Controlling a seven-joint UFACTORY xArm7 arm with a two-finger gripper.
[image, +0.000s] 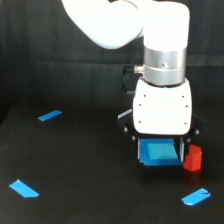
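Observation:
The white robot gripper (160, 140) hangs over a blue square box or tray (160, 155) on the dark table, its two fingers at the box's left and right sides. Whether the fingers grip the box or stand around it I cannot tell. A red block (192, 159) lies just right of the box, by the right finger.
Blue tape strips lie on the black table (90, 170): at back left (49, 115), front left (24, 189) and front right (196, 197). The table's left and middle are clear. A dark curtain stands behind.

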